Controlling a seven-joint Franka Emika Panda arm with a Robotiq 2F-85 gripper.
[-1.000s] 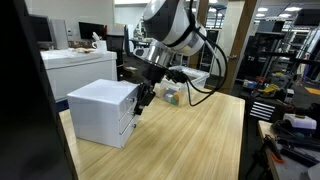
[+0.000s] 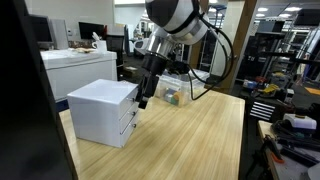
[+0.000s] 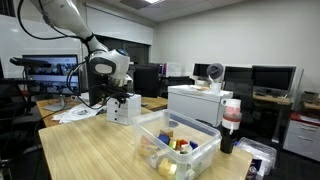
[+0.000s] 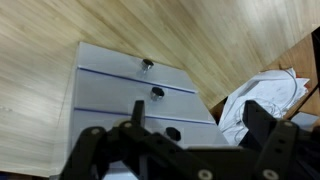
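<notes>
A white drawer cabinet (image 2: 97, 111) stands on the wooden table, its drawer fronts facing my arm. Three small dark knobs run down its front in the wrist view, one of them a middle knob (image 4: 157, 93). My gripper (image 2: 143, 102) hangs just off the cabinet's front, near the upper drawers. It is open, and I see nothing held in it. Dark gripper parts cover the lower edge of the wrist view and hide some of the cabinet. Whether a finger touches a knob, I cannot tell.
Behind the arm is a clear bin (image 3: 180, 138) holding colourful items. A dark bottle (image 3: 230, 126) stands by the bin. White cloth or paper (image 4: 262, 101) lies past the cabinet in the wrist view. Bare table (image 2: 190, 140) spreads out before the drawers.
My gripper has risen slightly and drawn a little away from the cabinet's front. The cabinet looks unmoved.
</notes>
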